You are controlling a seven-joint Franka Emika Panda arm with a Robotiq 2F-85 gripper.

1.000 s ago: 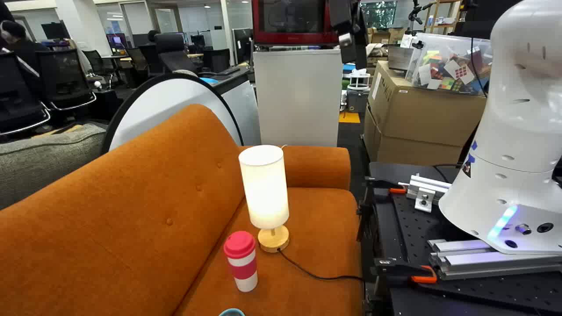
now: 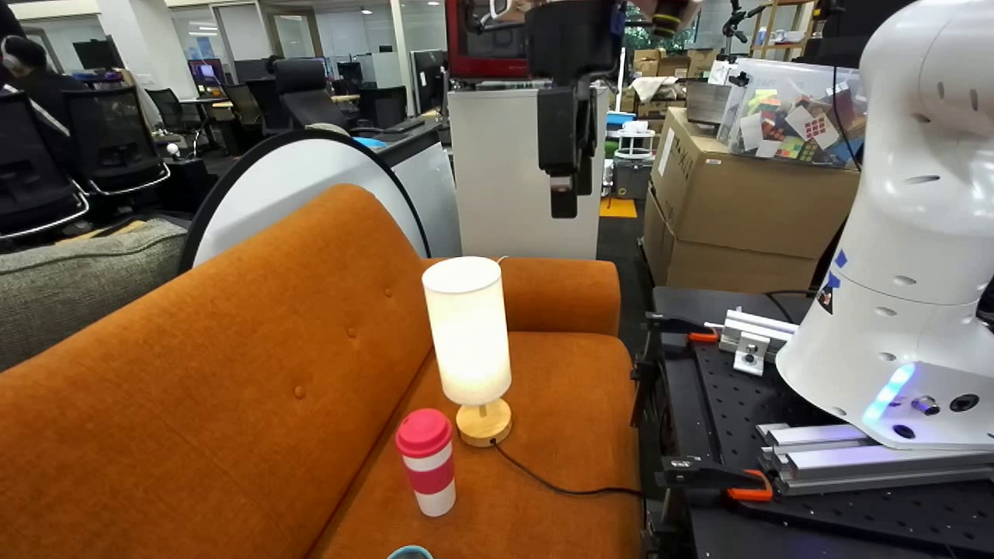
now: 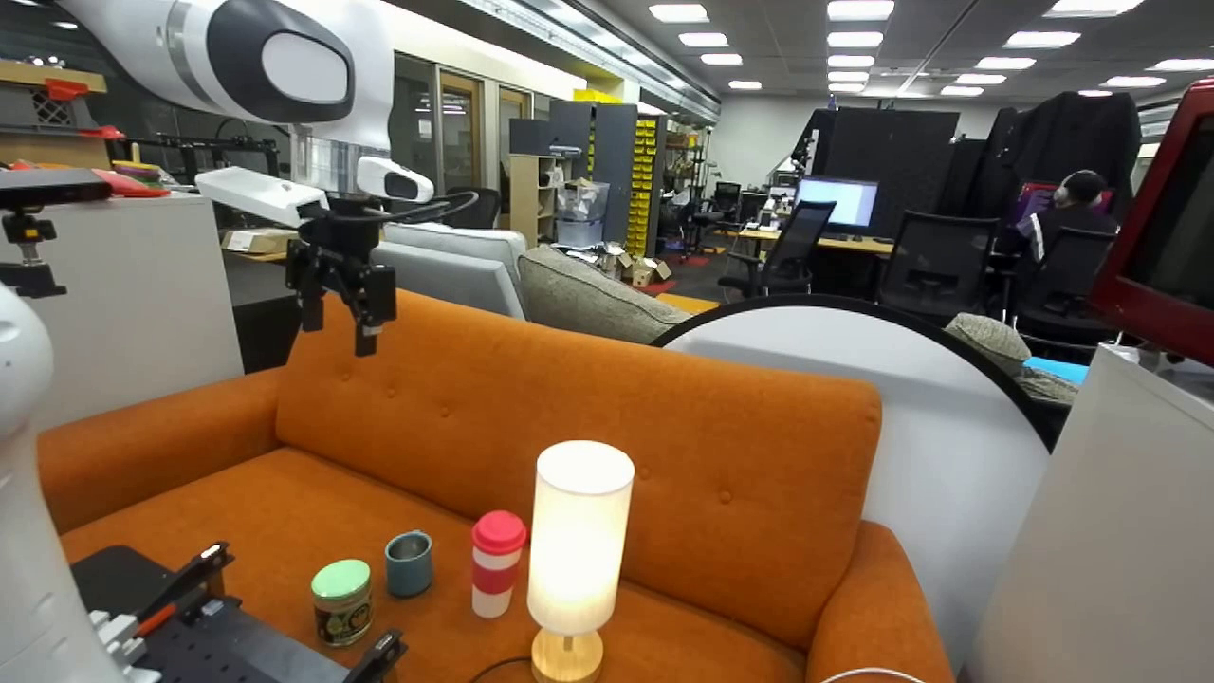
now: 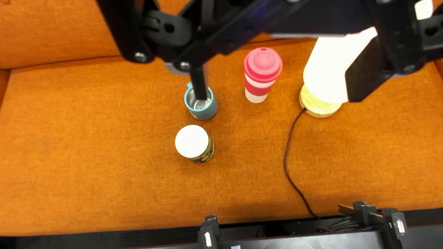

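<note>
High above the orange couch my gripper stands open, its two fingers wide apart and nothing between them. In the wrist view a pink-and-white lidded cup (image 4: 257, 79) shows in the gap, well below. One fingertip overlaps the blue mug (image 4: 202, 108) in that view, and the other partly covers the lit lamp (image 4: 328, 79). A jar with a pale green lid (image 3: 342, 599) sits beside the mug. All of these stand upright on the seat. Exterior view 2 has the gripper (image 3: 338, 332) near the couch's backrest, clear of every object.
The lamp's cord (image 4: 286, 159) runs over the seat to its front edge. Clamps (image 4: 209, 232) stick up along the table by the couch. The backrest (image 3: 728, 455) rises behind the objects. In the wrist view, the seat's left side is bare.
In exterior view 1 my gripper has moved left and lower, now hanging in front of the white cabinet. The cup, lamp and mug have stayed in place.
</note>
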